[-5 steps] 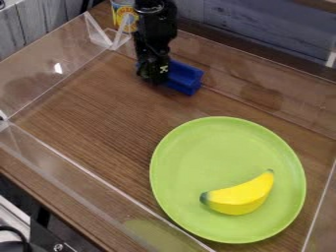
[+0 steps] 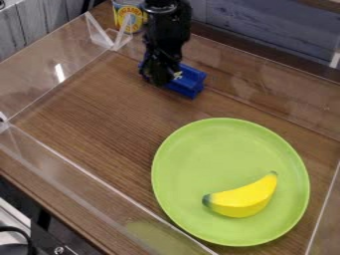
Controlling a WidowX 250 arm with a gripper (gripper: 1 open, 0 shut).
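Observation:
My black gripper (image 2: 161,72) is low over the back of the wooden table, against a blue block (image 2: 186,83) that lies just to its right and partly behind it. The gripper is shut; I cannot make out anything held between its fingers. A green plate (image 2: 194,179) fills the front right, with a yellow banana (image 2: 244,197) lying on its lower right part.
A yellow can (image 2: 129,17) stands at the back left behind a clear plastic panel. Clear walls edge the table (image 2: 86,129) at left and front, and a grey wall rises behind. The middle left is bare wood.
The gripper and the blue block have shifted only slightly. The block's outline has changed a little beside the gripper. The plate and banana are still.

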